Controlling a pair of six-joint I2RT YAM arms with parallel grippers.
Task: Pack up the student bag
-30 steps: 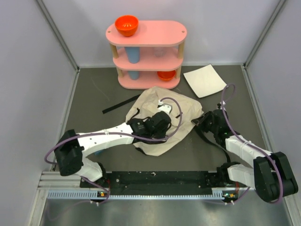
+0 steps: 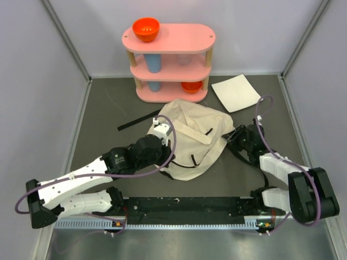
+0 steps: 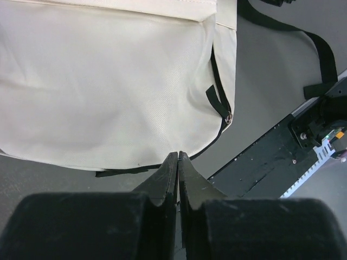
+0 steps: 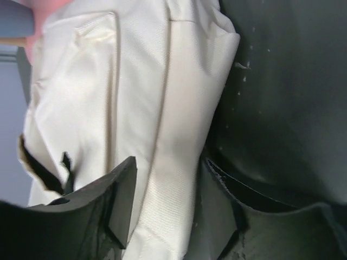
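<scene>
A cream bag (image 2: 190, 122) with black zips lies flat on the dark table. My left gripper is shut over the bag's front part, with nothing showing between its fingertips; the bag's lower edge and a black zip pull (image 3: 218, 102) lie beyond it. At the bag's right edge is my right gripper (image 2: 230, 136). In the right wrist view its fingers (image 4: 123, 187) stand part open, with the edge of the bag (image 4: 181, 146) between them; whether both touch the cloth I cannot tell. The bag's inside is hidden.
Behind the bag stands a pink shelf (image 2: 172, 39) with an orange bowl (image 2: 146, 28) on top and blue cups on lower levels. A white sheet (image 2: 236, 93) lies at the back right. Black straps (image 2: 139, 119) stretch out from the bag on both sides.
The left arm has drawn back leftward across the bag, uncovering its front zip. My right gripper has stayed by the bag's right edge, with only a slight shift.
</scene>
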